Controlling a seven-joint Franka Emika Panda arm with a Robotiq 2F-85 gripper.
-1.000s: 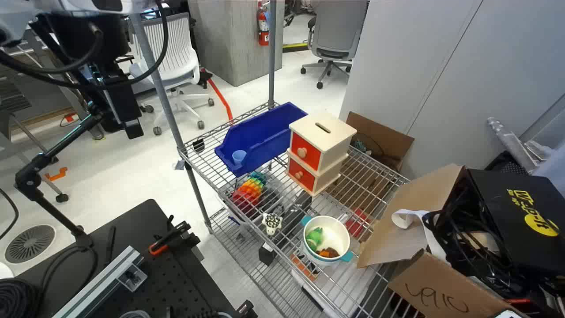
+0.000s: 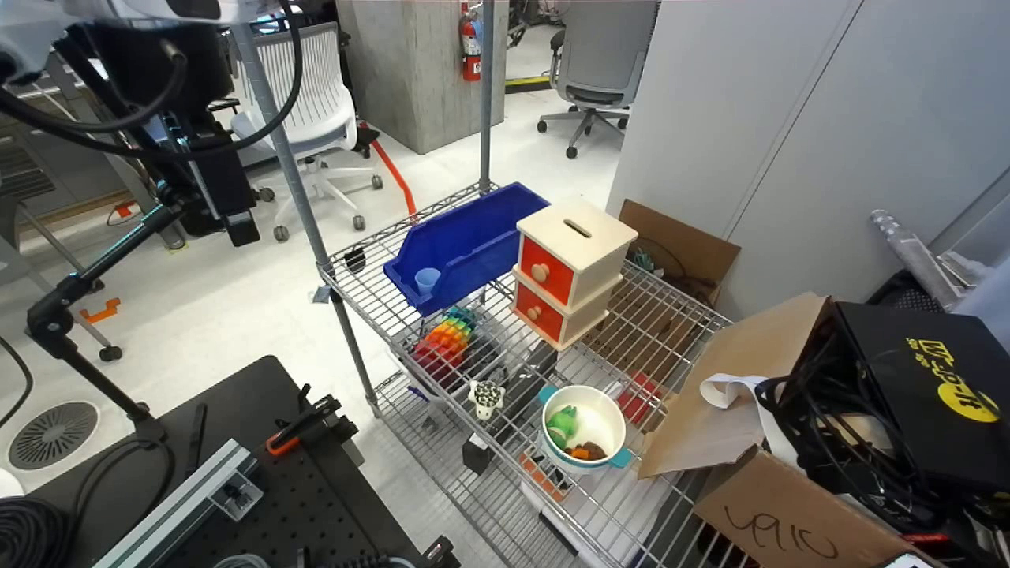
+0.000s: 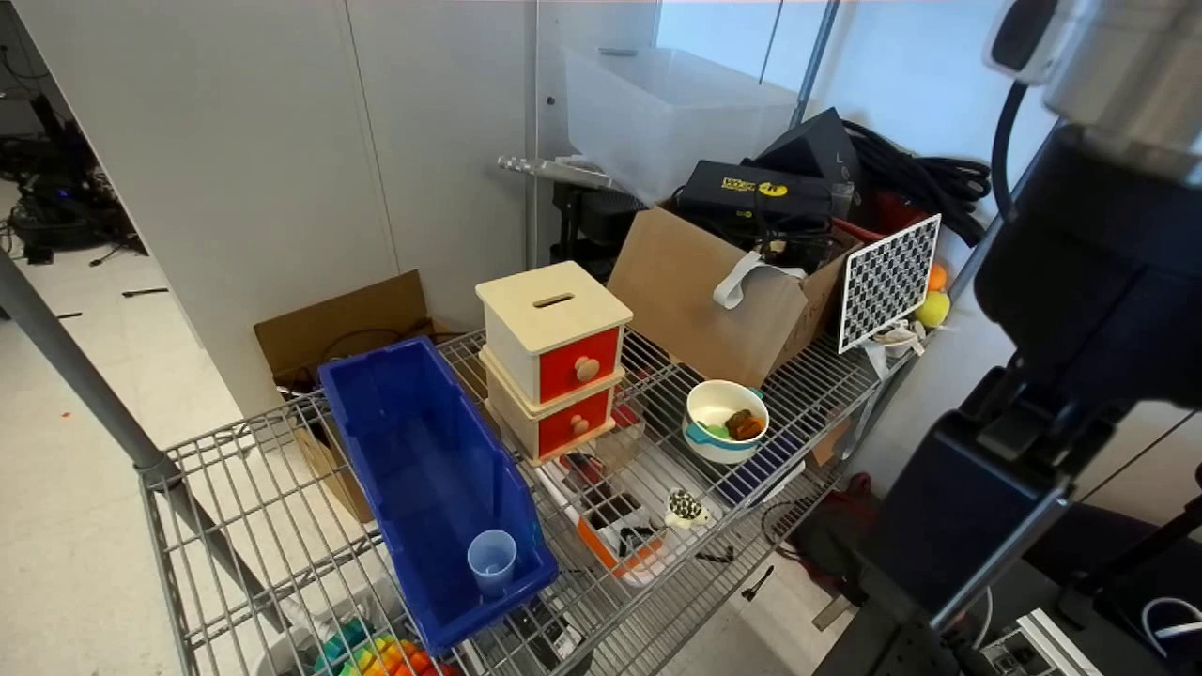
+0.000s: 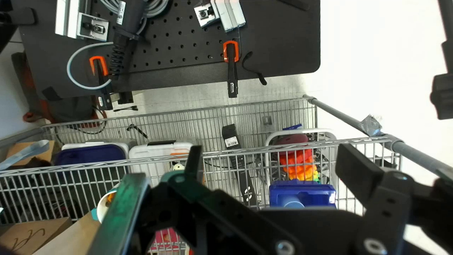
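My gripper stands open in the wrist view, its fingers wide apart and nothing between them. It hangs off the shelf's near side, above and clear of everything on it. A blue bin on the wire shelf holds a light blue cup at its near end. Beside the bin stands a wooden box with two red drawers, both closed. A white and teal pot contains a green toy and brown and orange pieces. Close to the pot lies a small black-spotted white toy.
An open cardboard box full of cables and black cases occupies one end of the shelf. Grey posts rise at its corners. A black pegboard table with clamps borders the shelf. Bare wire shows between the bin and pot.
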